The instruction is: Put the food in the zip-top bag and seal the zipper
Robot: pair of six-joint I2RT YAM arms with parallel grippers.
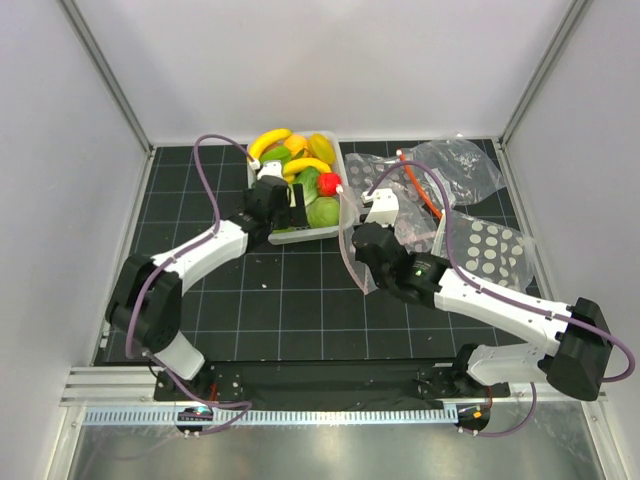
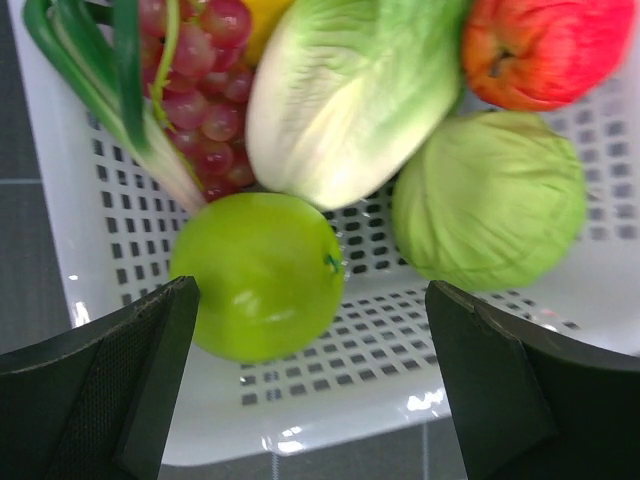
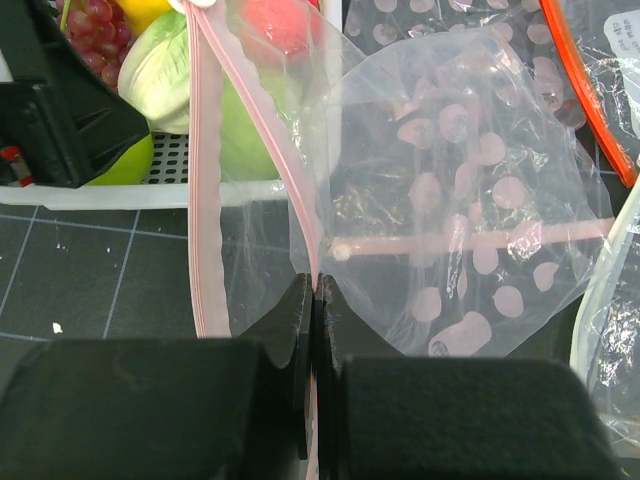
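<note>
In the left wrist view a shiny green round fruit (image 2: 262, 275) lies in the white basket (image 2: 215, 420). My left gripper hangs open above the basket's near side, its dark fingers (image 2: 505, 385) spread either side with nothing held. A pale green cabbage (image 2: 490, 200) sits to the right of the fruit. My right gripper is shut on the pink zipper edge of a clear bag (image 3: 450, 160). The bag's mouth gapes, its other pink edge (image 3: 205, 200) standing apart to the left, over part of the basket.
Napa cabbage (image 2: 350, 90), grapes (image 2: 205, 90), a red apple (image 2: 540, 50) and bananas (image 1: 268, 142) fill the basket. More clear bags, one with an orange zipper (image 1: 420, 185), lie at the right. The front middle of the table is bare.
</note>
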